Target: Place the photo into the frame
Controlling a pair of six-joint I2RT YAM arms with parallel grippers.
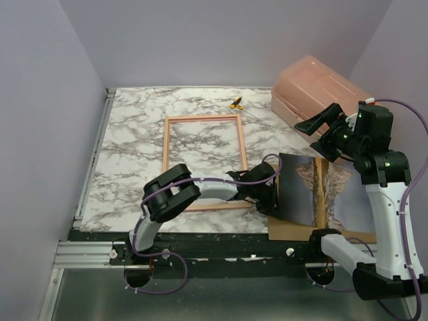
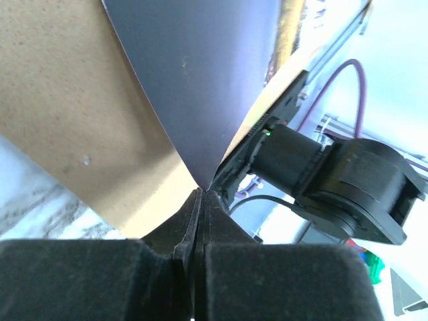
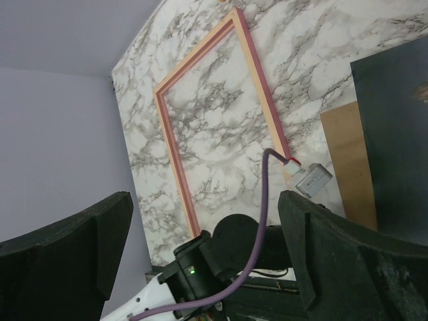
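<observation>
A wooden frame lies on the marble table, also seen in the right wrist view. A dark panel with a tan patterned strip rests on a brown board at the right. My left gripper is shut at the lower-left corner of the dark panel; whether a thin edge is between its fingertips I cannot tell. My right gripper hangs above the right side, its fingers wide apart with nothing between them.
A pink box stands at the back right. A small yellow tool lies behind the frame. The table's left part is clear; walls border the sides.
</observation>
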